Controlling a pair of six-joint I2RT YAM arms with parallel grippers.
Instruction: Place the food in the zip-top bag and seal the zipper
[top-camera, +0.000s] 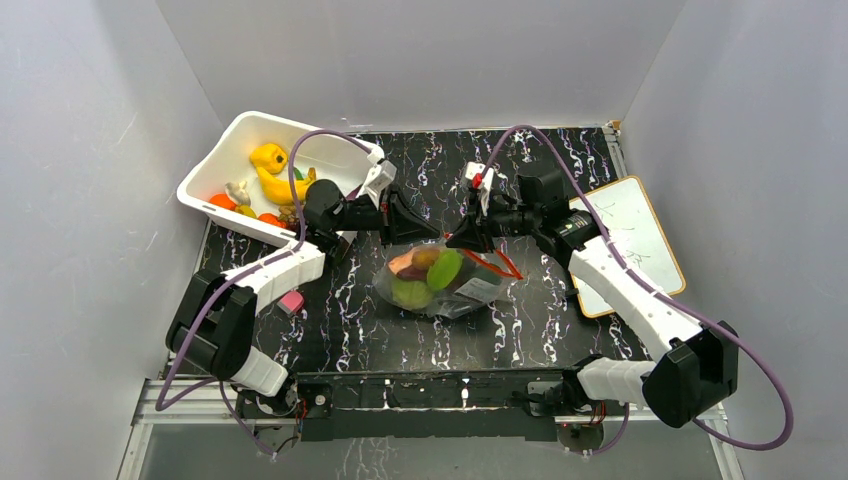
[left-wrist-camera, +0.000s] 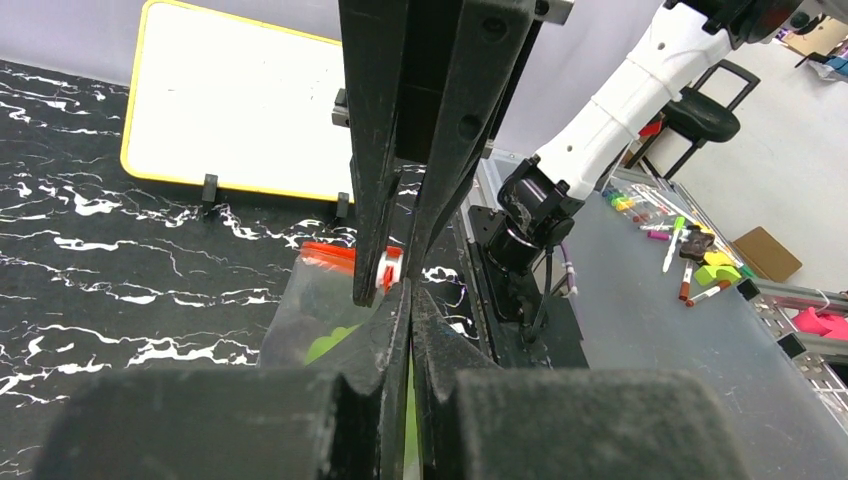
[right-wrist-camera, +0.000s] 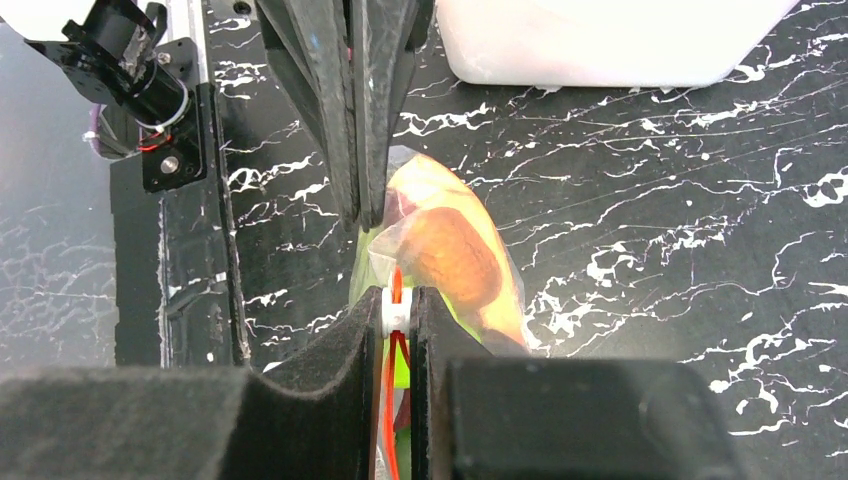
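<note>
A clear zip top bag (top-camera: 470, 290) with a red-orange zipper (top-camera: 500, 270) hangs below both grippers. Inside it show a green food piece (top-camera: 444, 270), a pale green one (top-camera: 411, 293) and an orange-brown one (right-wrist-camera: 447, 257). My right gripper is shut on the bag's white zipper slider (right-wrist-camera: 397, 318), the red strip running through it. Just across from it, my left gripper is shut, its tips close to the bag's film; nothing shows between its fingers. Whether those tips touch the film, I cannot tell.
Back left stands a white bin (top-camera: 225, 165) holding yellow, orange and other toy foods. A pink block (top-camera: 291, 302) lies on the dark marbled table (top-camera: 350, 345). At the right is a yellow-edged white board (top-camera: 632, 240). The front of the table is mostly clear.
</note>
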